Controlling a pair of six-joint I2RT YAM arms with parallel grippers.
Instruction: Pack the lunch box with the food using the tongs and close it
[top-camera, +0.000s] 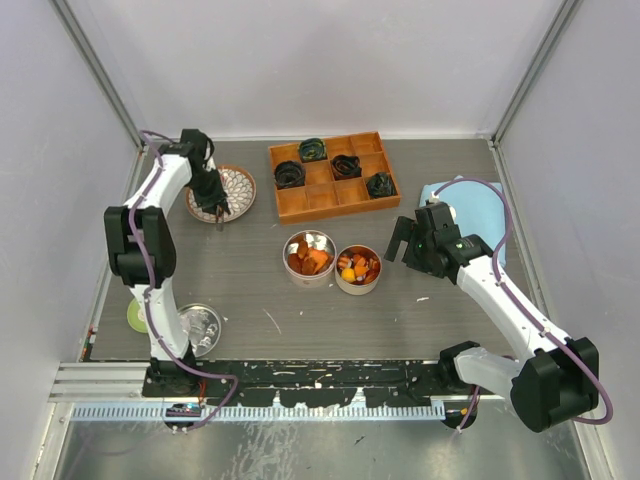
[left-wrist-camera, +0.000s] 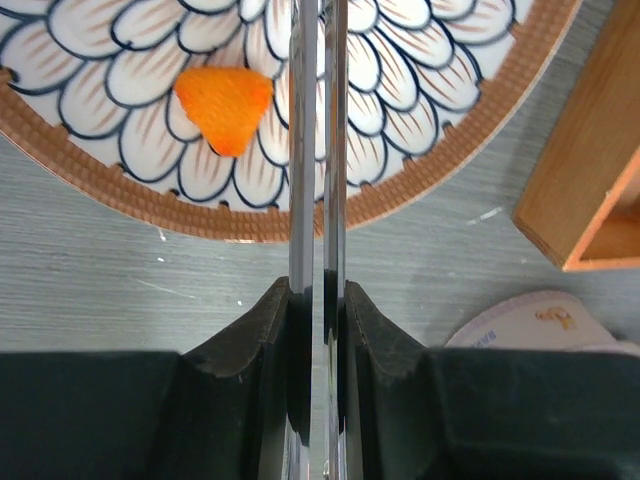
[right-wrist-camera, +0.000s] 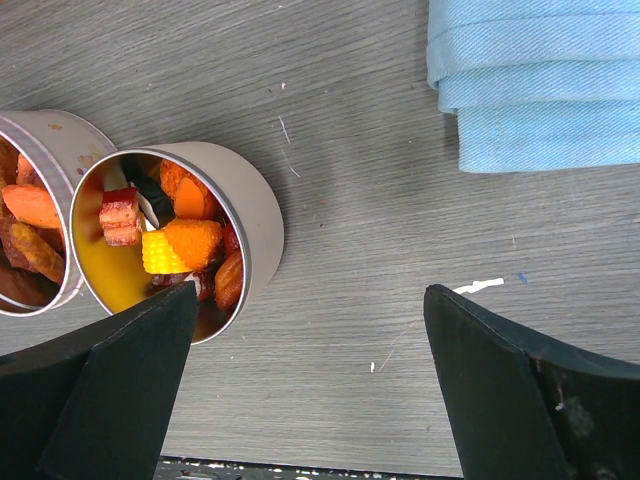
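My left gripper is shut on a pair of metal tongs (left-wrist-camera: 303, 160), whose two arms run close together over the white patterned plate (left-wrist-camera: 420, 65) with a brown rim. An orange food piece (left-wrist-camera: 224, 108) lies on that plate, left of the tongs and apart from them in the left wrist view. The far tong ends are cut off by the frame's top. My right gripper stands open and empty above the table. Left of it are a round tin (right-wrist-camera: 262, 220) of corn, carrot and meat chunks and a second food tin (right-wrist-camera: 90, 150).
A wooden compartment box (top-camera: 300, 210) holding several dark cups stands at the back middle. A folded blue cloth (top-camera: 485, 205) lies at the right. A silver lid (top-camera: 201, 330) and a green dish (top-camera: 137, 316) are at front left. Open table lies between plate and tins.
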